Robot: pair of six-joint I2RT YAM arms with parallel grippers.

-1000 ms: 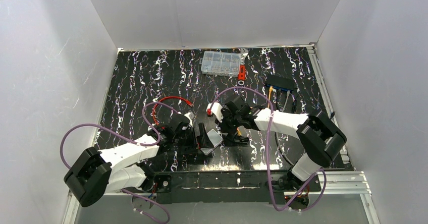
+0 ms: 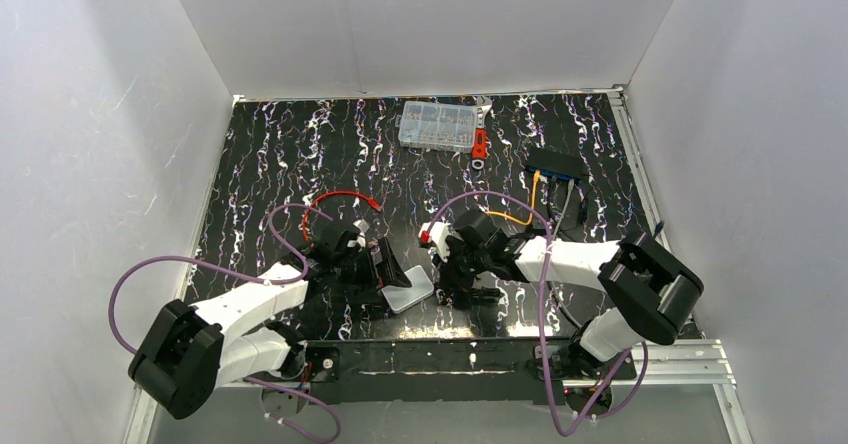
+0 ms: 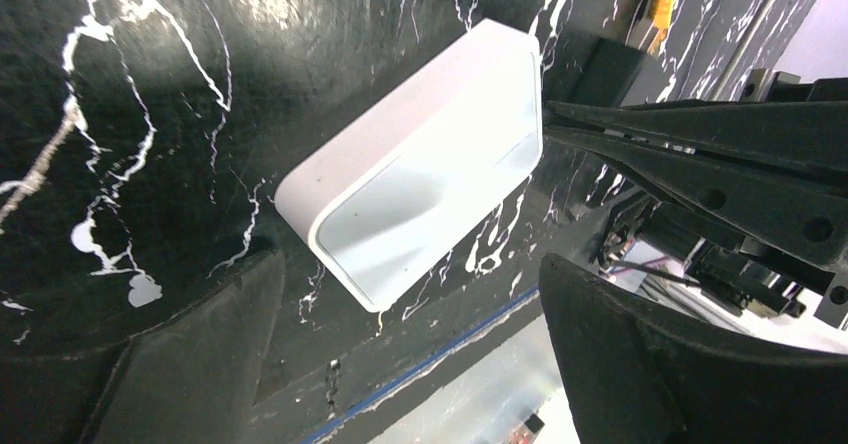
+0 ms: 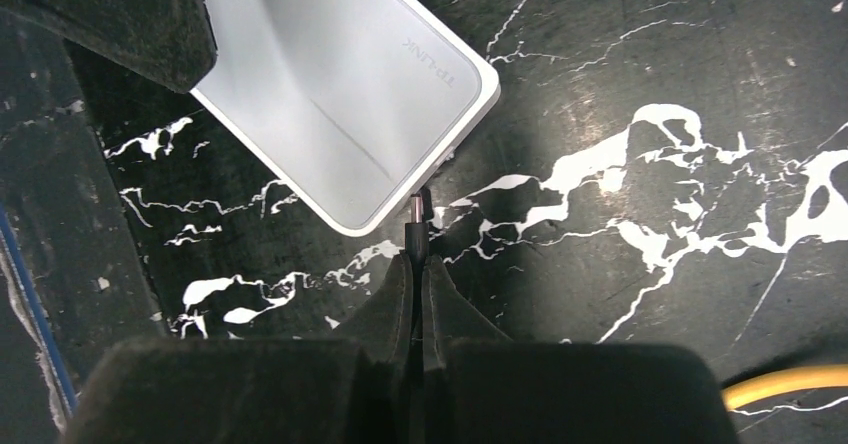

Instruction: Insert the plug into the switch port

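A white TP-LINK switch (image 4: pixel 340 94) lies flat on the dark marbled table, its top clear in both wrist views. My left gripper stands open, its fingers well apart, one on either side of the switch's near end. One left finger (image 4: pixel 130 24) overlaps the switch in the right wrist view. My right gripper is shut on a slim black plug (image 4: pixel 416 232) with a metal tip. That tip points at the switch's side edge, close against it. The metal still shows; the port itself is hidden, and contact is unclear.
Orange-yellow cable (image 4: pixel 790 382) runs right of the switch. Farther back lie a red cable (image 2: pixel 345 193), a clear parts box (image 2: pixel 437 125), a red-handled wrench (image 2: pixel 479 146) and a black box (image 2: pixel 555 162). The table's front edge is near the switch.
My right gripper has shifted toward the table's front, my left gripper mostly to the left. The switch now lies a little farther front and left, with more of it uncovered.
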